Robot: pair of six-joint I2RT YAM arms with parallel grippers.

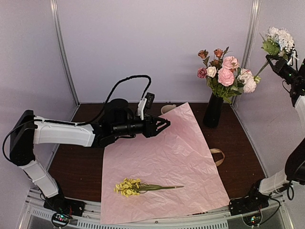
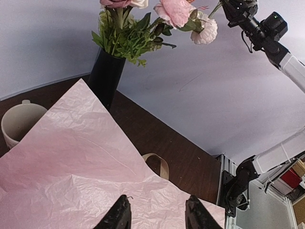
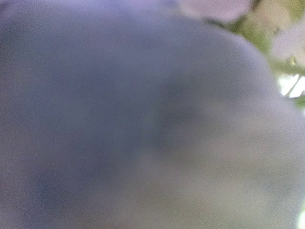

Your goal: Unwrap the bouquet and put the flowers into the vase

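Observation:
The black vase (image 1: 213,110) stands at the back right of the table, filled with pink and rust-coloured flowers (image 1: 226,76). High at the right, my right gripper (image 1: 270,59) is shut on the stems of a white flower bunch (image 1: 280,40). Those stems slant down left toward the side of the bouquet, apart from the vase mouth. A yellow flower bunch (image 1: 127,187) lies on the pink paper (image 1: 157,157), stems pointing right. Over the paper, my left gripper (image 1: 164,125) is empty, its fingers (image 2: 117,212) spread apart. A blurred pale surface fills most of the right wrist view.
A white cup (image 2: 21,121) stands at the back, partly behind the paper's edge. A tan ribbon loop (image 1: 218,156) lies at the paper's right side. Walls close off the back and sides; bare dark table shows right of the paper.

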